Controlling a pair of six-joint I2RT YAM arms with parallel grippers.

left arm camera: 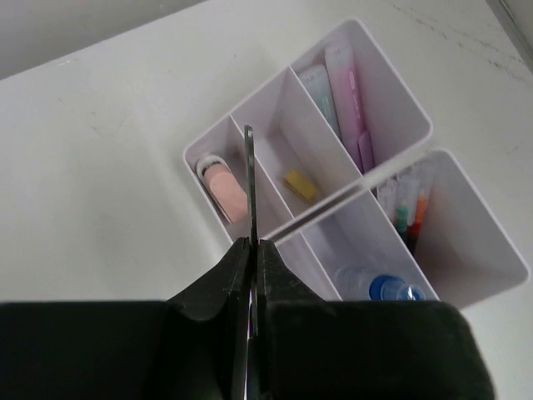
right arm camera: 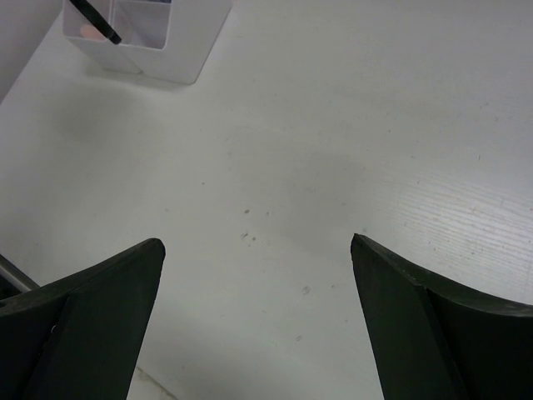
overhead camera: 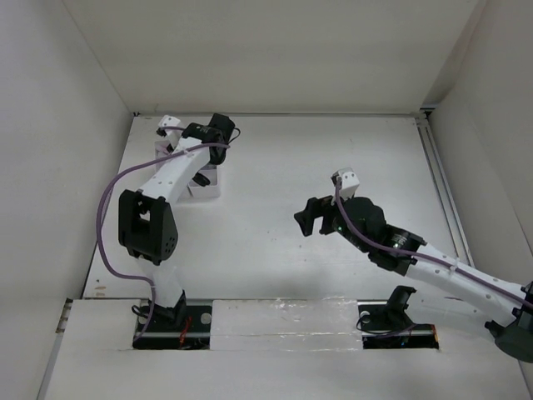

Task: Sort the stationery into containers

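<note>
My left gripper is shut on a thin black item, which appears as a narrow strip in the left wrist view. The black scissor handle [overhead camera: 201,179] hangs over the white containers in the top view, and its end [right arm camera: 104,27] shows at the top left of the right wrist view. Below it are two adjoining divided containers. One container [left arm camera: 287,71] holds a pink eraser [left arm camera: 225,192], a yellow block [left arm camera: 300,184] and pink and clear pens [left arm camera: 343,79]. The other container [left arm camera: 500,287] holds markers [left arm camera: 419,212] and a blue-capped clear item [left arm camera: 391,287]. My right gripper stands open and empty.
Bare white table [overhead camera: 266,208] fills the middle and right of the work area. The right arm [overhead camera: 391,242] is held at the right, well away from the containers. Walls rise at the left, back and right.
</note>
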